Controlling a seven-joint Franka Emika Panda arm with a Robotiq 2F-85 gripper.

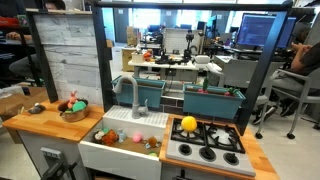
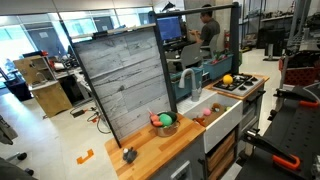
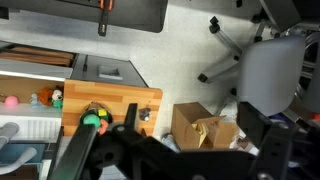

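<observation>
My gripper stands open in the wrist view, its dark fingers far apart and nothing between them. It is above the left end of the wooden counter (image 3: pixel 128 100). A round bowl (image 1: pixel 74 115) with colourful toy food sits on that counter, also seen in the wrist view as a bowl (image 3: pixel 97 114) partly hidden by the gripper. A small dark item (image 3: pixel 145 114) lies beside it. Several small toys (image 1: pixel 122 136) are in the white sink (image 1: pixel 108 158). On the stove (image 1: pixel 211 150) rests a yellow ball (image 1: pixel 189 124).
A grey faucet (image 1: pixel 134 92) rises behind the sink, with teal bins (image 1: pixel 213 104) on the rear ledge. Dark posts (image 1: pixel 262 70) and a grey wooden panel (image 1: pixel 72 58) frame the counter. Cardboard boxes (image 3: pixel 203 127) stand on the floor past the counter's end.
</observation>
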